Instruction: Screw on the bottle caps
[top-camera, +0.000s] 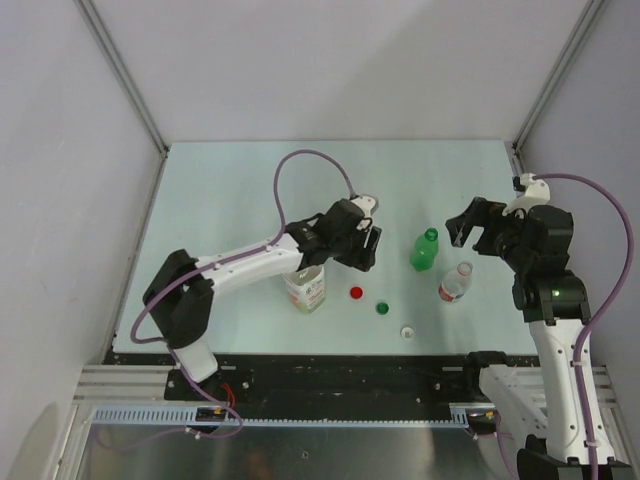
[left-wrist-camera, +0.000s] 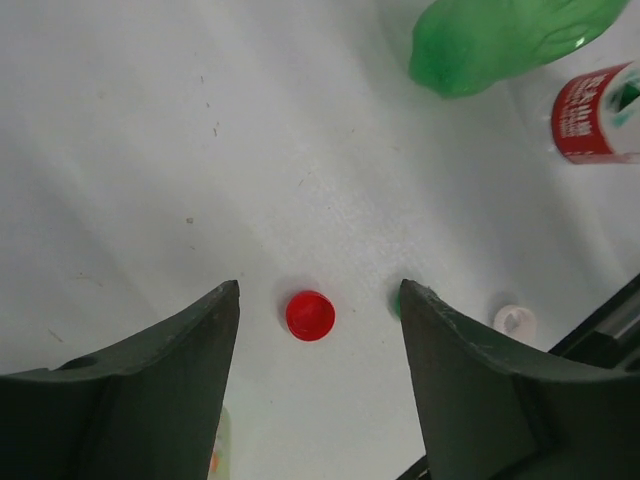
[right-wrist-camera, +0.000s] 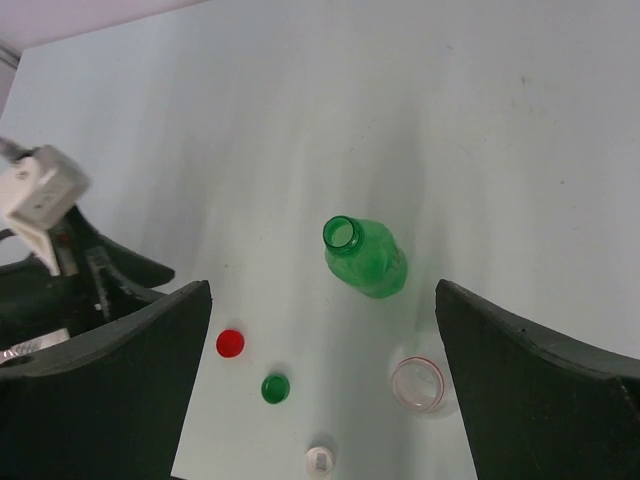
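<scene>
Red cap (top-camera: 356, 292), green cap (top-camera: 382, 308) and white cap (top-camera: 407, 331) lie on the table's front middle. A green bottle (top-camera: 423, 250) and a clear bottle with red label (top-camera: 454, 283) stand to their right. My left gripper (top-camera: 362, 250) hangs above and behind the red cap, which shows between its part-open fingers in the left wrist view, with nothing held. My right gripper (top-camera: 470, 225) is open above the bottles, empty.
A clear container with a printed label (top-camera: 306, 292) stands under the left arm. The back and left of the table (top-camera: 210, 190) are clear. Walls surround the table.
</scene>
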